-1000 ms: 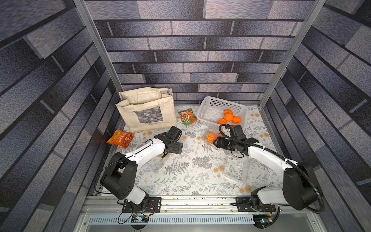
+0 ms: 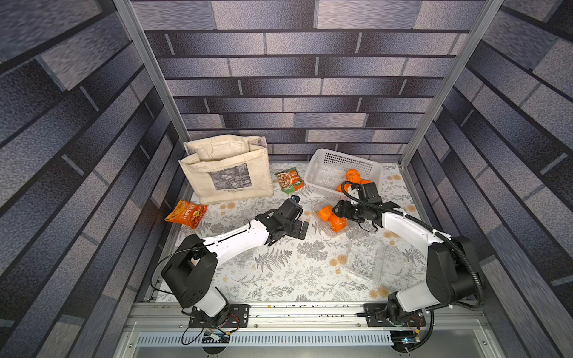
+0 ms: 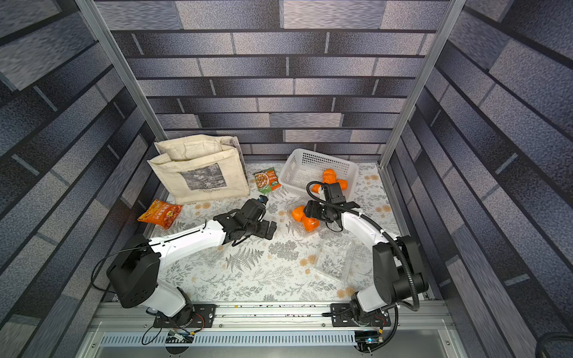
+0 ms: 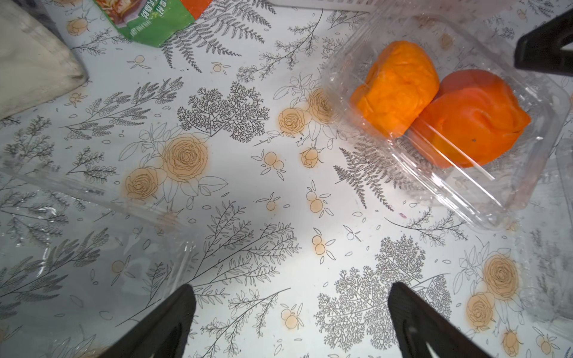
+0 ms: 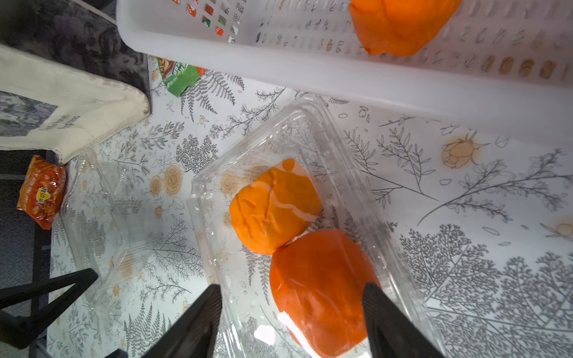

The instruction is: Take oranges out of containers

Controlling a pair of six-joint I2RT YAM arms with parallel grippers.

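Two oranges lie in a clear plastic container: a smaller one and a larger one. In the left wrist view the same pair, the nearer orange and the redder orange, sits inside those clear walls. My right gripper hovers over the container, its fingers partly spread above the larger orange, with no grip showing. Left of the container, my left gripper stands open over bare tablecloth. A white basket at the back right holds several oranges.
One empty clear container lies near my left gripper, another at the front right. A cloth bag, a green-orange packet and an orange snack bag stand toward the back and left. Front middle is free.
My left arm has moved right, closer to the container. The right gripper has shifted about over the container, and both oranges in it now show more clearly beside that gripper.
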